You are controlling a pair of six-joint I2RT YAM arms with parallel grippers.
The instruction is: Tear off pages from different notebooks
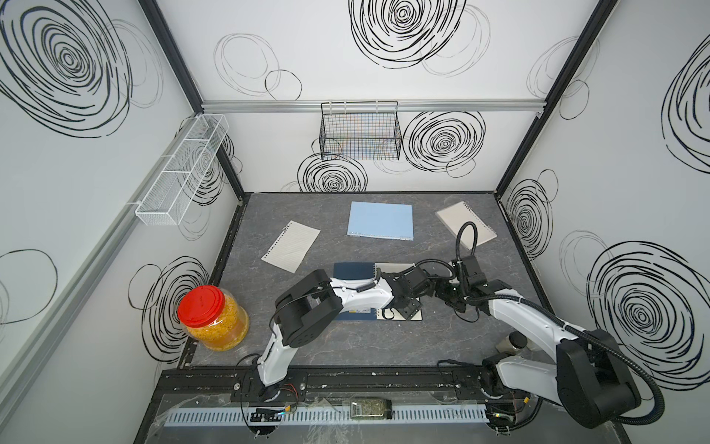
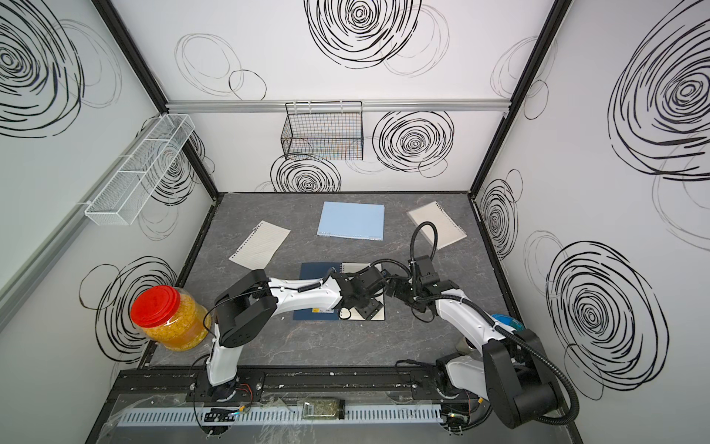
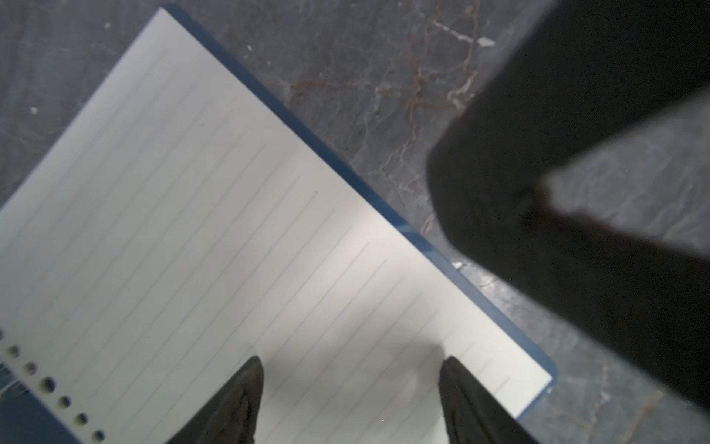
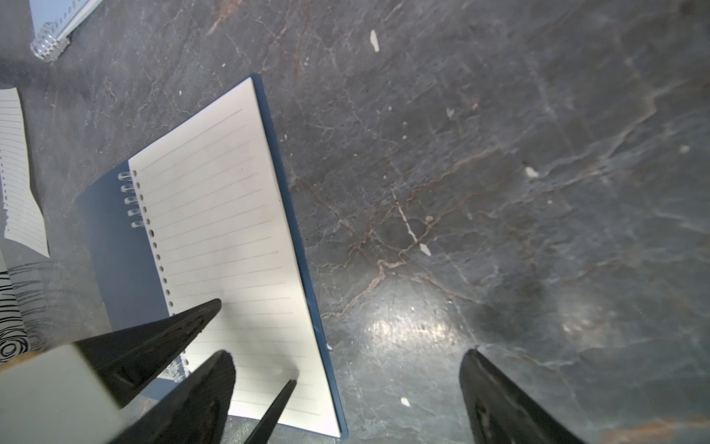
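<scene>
An open dark-blue notebook lies in the middle of the table, its lined page on the right. My left gripper is low over that page, fingers parted with the page beneath them; in the top views it covers much of the notebook. My right gripper stands open just right of the notebook, bare table and page edge below it, with nothing between its fingers.
A loose page lies left, a light-blue notebook at the back, another notebook back right. A jar with red lid stands at the left; a small dark container at front right.
</scene>
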